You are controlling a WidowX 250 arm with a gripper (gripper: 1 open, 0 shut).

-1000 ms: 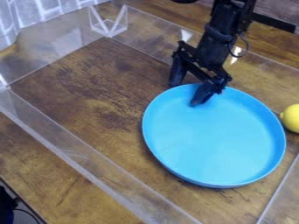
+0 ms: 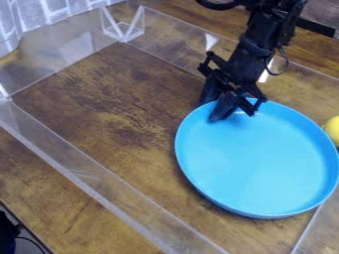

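A large blue plate [image 2: 256, 162] lies on the dark wooden surface at the right. My black gripper [image 2: 228, 97] reaches down from the top and rests at the plate's back rim, its fingers over or on that edge. I cannot tell how far the fingers are apart or whether the rim is between them.
A yellow round object [image 2: 330, 130] sits at the right edge beside the plate. Clear plastic walls border the wooden floor [image 2: 106, 119], whose left and middle are bare. A clear plastic bracket [image 2: 122, 28] stands at the back left.
The blue plate has shifted to the right and slightly down in the view, and the yellow object has moved right too. My gripper has moved slightly with the plate.
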